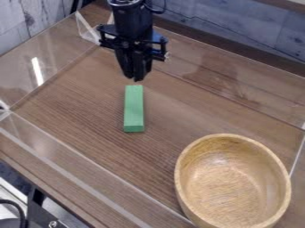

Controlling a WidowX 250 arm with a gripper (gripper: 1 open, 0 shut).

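Observation:
The black robot gripper (132, 64) hangs over the back middle of the wooden table, above and behind a green rectangular block (134, 109) lying flat lengthwise. The gripper is apart from the block; whether its fingers are open or shut is hard to tell at this size. A round tan bowl (233, 169) stands at the front right.
The wooden table (71, 125) is clear around the block and to its left. Walls border the back and the upper left. A black cable lies beyond the table's lower left edge.

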